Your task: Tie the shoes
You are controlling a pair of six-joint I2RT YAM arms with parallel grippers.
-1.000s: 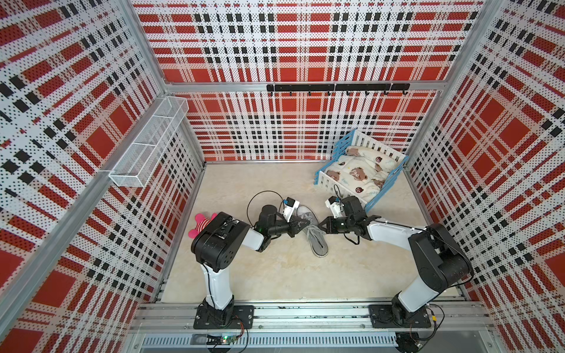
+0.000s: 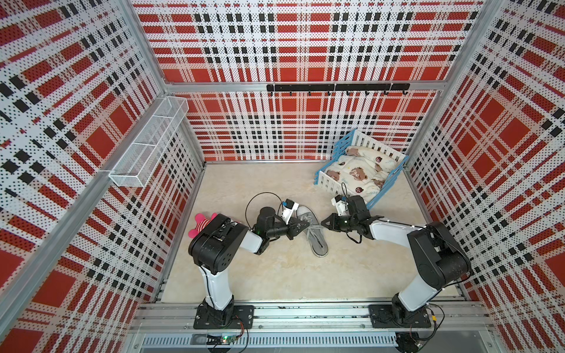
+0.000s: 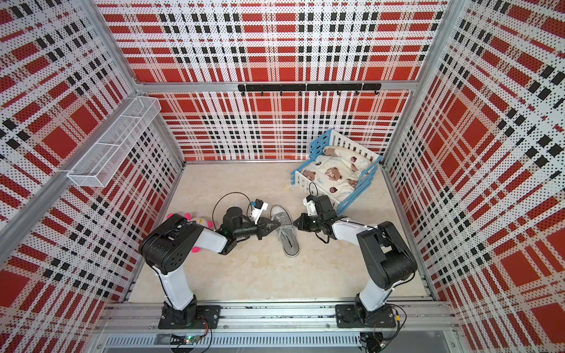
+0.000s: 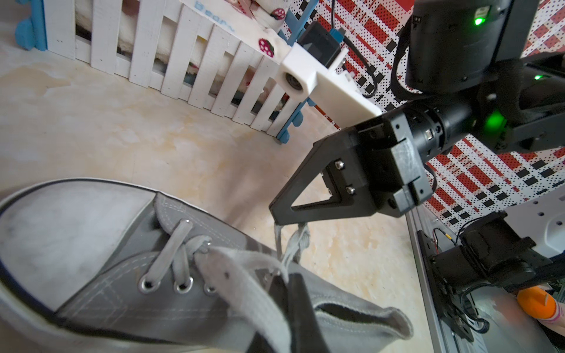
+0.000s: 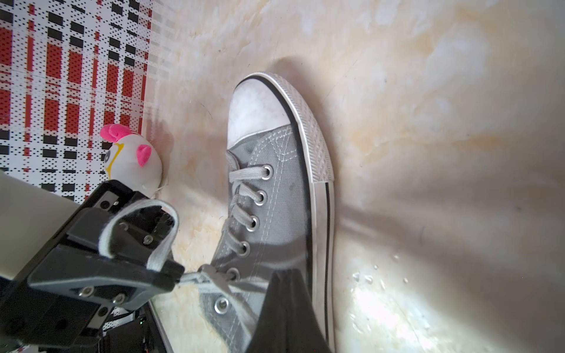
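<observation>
A grey canvas sneaker (image 2: 318,244) with white toe (image 5: 256,108) lies between my grippers, toe away from the arm bases. My left gripper (image 2: 298,226) is at its left side, shut on a lace; in the left wrist view the pale lace (image 4: 235,276) runs into its fingertips, and in the right wrist view a loop (image 5: 170,235) rises over them. My right gripper (image 2: 327,223) is opposite, at the right side of the laces, shut, with lace strands hanging at its tip in the left wrist view.
A blue-white toy crib (image 3: 347,200) with a blanket stands at the back right. A plush toy (image 5: 132,164) lies at the left behind my left arm. A wire basket (image 2: 141,153) hangs on the left wall. The front and back left of the floor are clear.
My right gripper has moved slightly right and toward the back since a second ago, and the laces at the shoe look drawn more crosswise. My left gripper has shifted very little.
</observation>
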